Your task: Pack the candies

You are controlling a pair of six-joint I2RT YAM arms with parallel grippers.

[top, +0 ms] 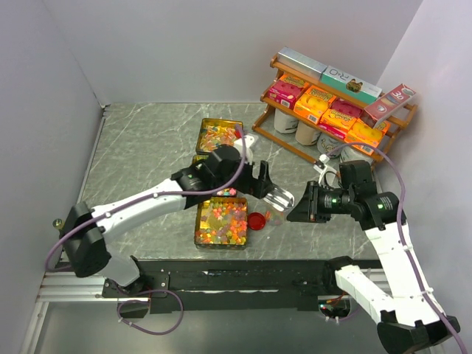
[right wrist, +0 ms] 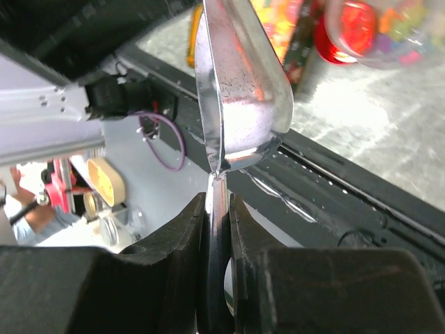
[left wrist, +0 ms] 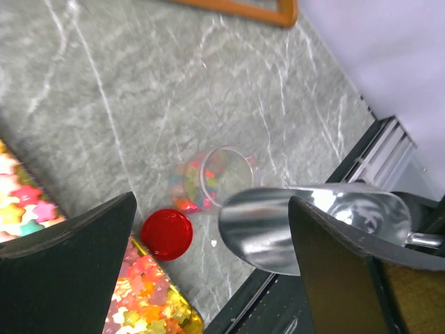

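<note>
A shiny metal scoop (top: 280,198) is held by its handle in my right gripper, whose fingers are close around it. Its bowl points left, toward my left gripper (top: 263,179). That left gripper stands open, its spread fingers (left wrist: 76,261) empty; the scoop (left wrist: 257,229) appears partly behind one finger. A clear jar (left wrist: 229,170) with some colourful candies sits on the table below the scoop. Beside the jar lies a red lid (left wrist: 167,235). The front tray (top: 197,234) is full of star-shaped candies; my left arm largely covers the middle tray.
Farther back stands another candy tray (top: 242,136). A wooden rack (top: 295,150) with boxes and canisters fills the back right. The table's front edge (top: 243,260) runs close to the jar and front tray. The table left of the trays is clear.
</note>
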